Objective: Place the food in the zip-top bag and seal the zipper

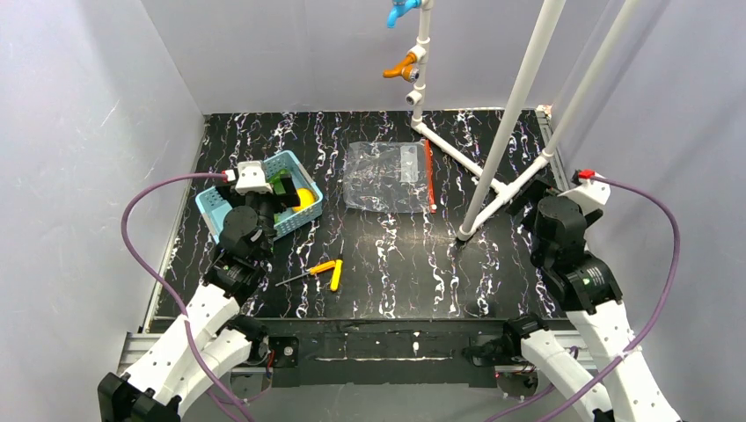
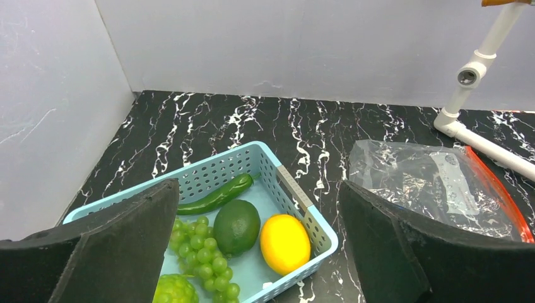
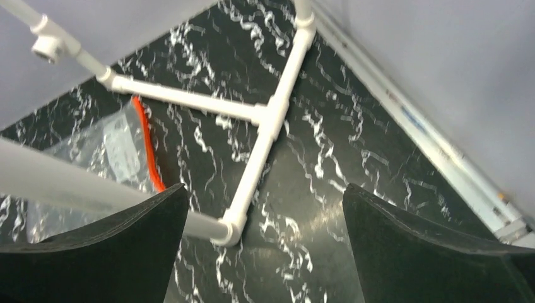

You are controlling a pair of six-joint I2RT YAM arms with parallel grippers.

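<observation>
A clear zip bag [image 1: 383,180] with a red zipper strip along its right side lies flat and empty at the middle of the table. Left of it stands a light blue basket [image 2: 236,153] holding play food: a green cucumber [image 2: 217,194], a dark green avocado [image 2: 237,226], grapes [image 2: 202,255], an orange-yellow fruit [image 2: 285,243] and a bumpy green piece [image 2: 174,290]. Over the basket, my left gripper is open and nothing sits between its fingers. My right gripper is also open and empty, out at the table's right, beside the white pipes.
A white pipe frame [image 1: 493,180] rises between the bag and my right arm, one pipe base running close to the bag's zipper side. Two yellow-handled tools [image 1: 322,269] lie near the front. Bare table surrounds the bag's front.
</observation>
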